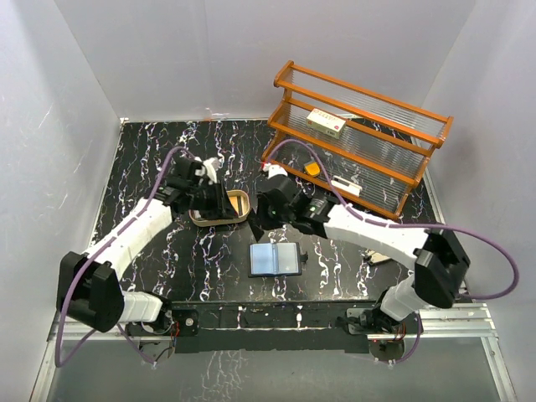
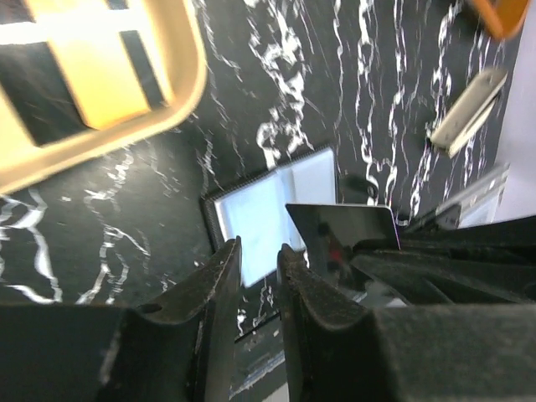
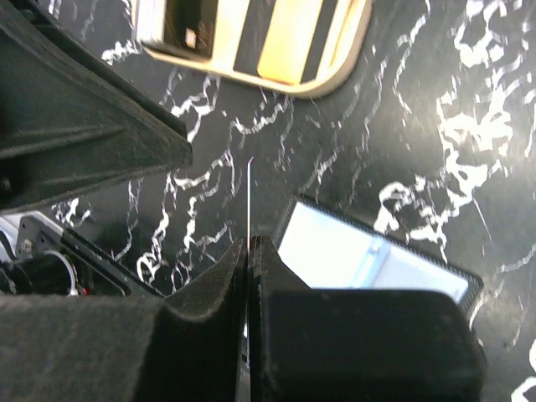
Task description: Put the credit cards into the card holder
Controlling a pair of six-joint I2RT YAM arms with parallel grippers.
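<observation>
In the right wrist view my right gripper is shut on a thin dark card, seen edge-on as a fine line; in the left wrist view that card (image 2: 339, 234) stands out between my left gripper and the right one. The left gripper's fingertips are a little apart, beside the card, holding nothing visible. The card holder (image 2: 260, 226), open with pale blue sleeves, lies below both grippers. A tan tray (image 1: 219, 220) of cards sits behind them to the left.
A wooden rack (image 1: 360, 151) with boxes fills the back right. A pale object (image 1: 377, 255) lies at the right. The black table is clear at the front left.
</observation>
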